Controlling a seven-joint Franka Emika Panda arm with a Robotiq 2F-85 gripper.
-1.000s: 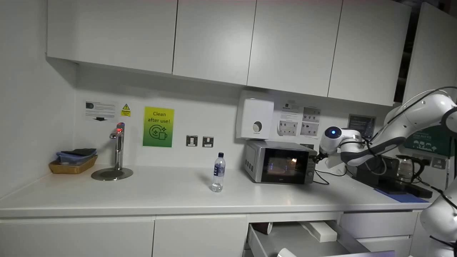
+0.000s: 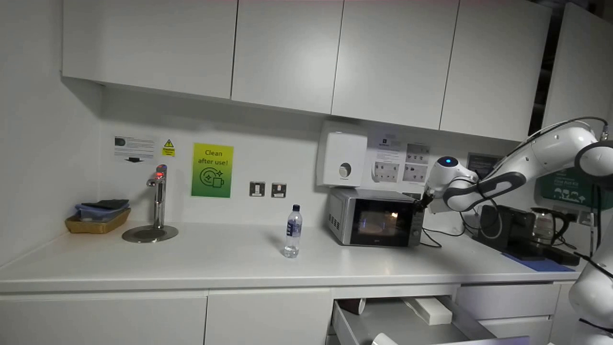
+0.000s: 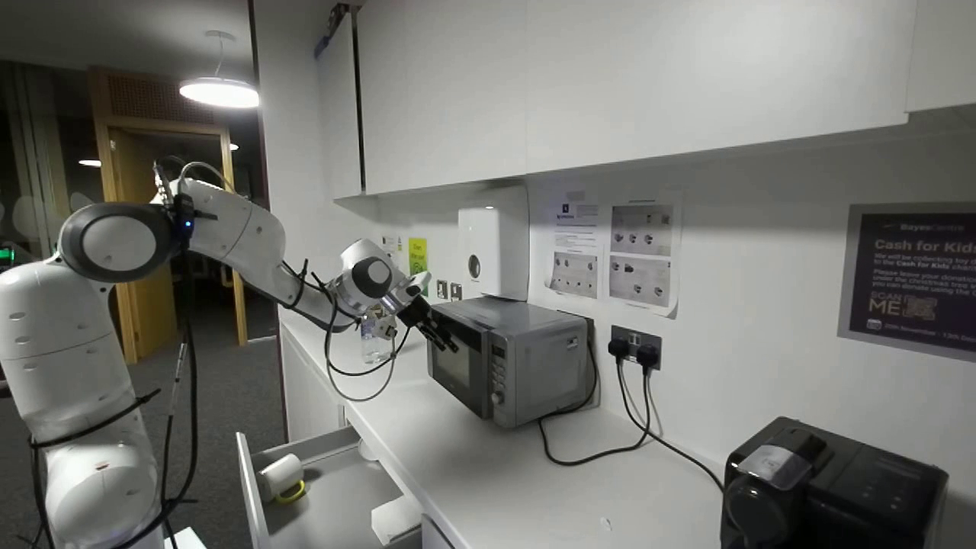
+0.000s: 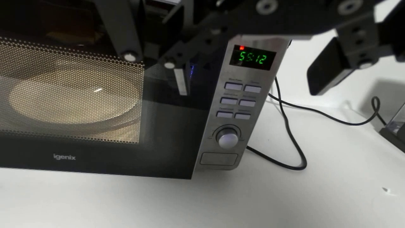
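My gripper stands open in the wrist view, its fingers spread wide with nothing between them. Behind that gap is the control panel of a grey microwave, with a lit green display, two columns of buttons and a round knob. The microwave door is closed, and light inside shows the turntable. In exterior view 2 the black gripper is at the front of the microwave, near the upper part of its panel; whether it touches cannot be told.
A water bottle stands upright on the counter left of the microwave. Below the counter an open drawer holds a white mug and a white box. Black cables lie right of the microwave, and a coffee machine stands farther along.
The arm's wrist has risen and shifted slightly left, bringing the gripper higher at the microwave's right front. The microwave, bottle and drawer look the same.
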